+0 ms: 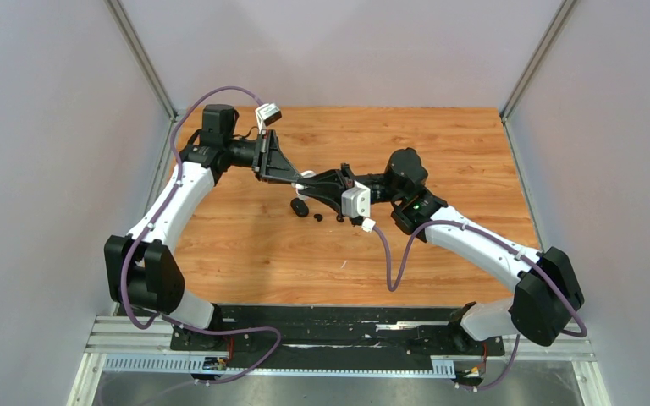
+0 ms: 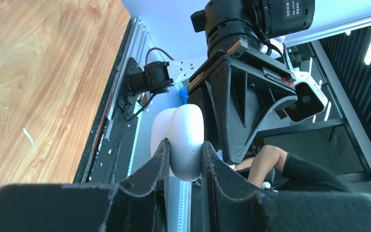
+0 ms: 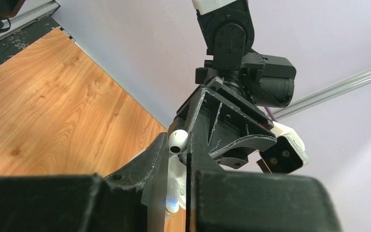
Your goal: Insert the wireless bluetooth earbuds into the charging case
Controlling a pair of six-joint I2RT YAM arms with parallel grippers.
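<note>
The white charging case (image 2: 186, 145) is pinched upright between the fingertips of my left gripper, held above the table. From the right wrist view, part of the case (image 3: 176, 169) shows behind a white earbud (image 3: 178, 140). My right gripper is shut on that earbud, whose dark tip opening faces the camera. In the top view both grippers meet over the left middle of the table, and only slivers of the white case (image 1: 302, 194) show there. Whether the earbud sits in a slot is hidden by the fingers.
On the wooden table (image 1: 364, 271), below the grippers, lie a black oval case (image 1: 300, 207) and two small black earbuds, one (image 1: 318, 217) near it and another (image 1: 340, 218) further right. The table's front and back are free.
</note>
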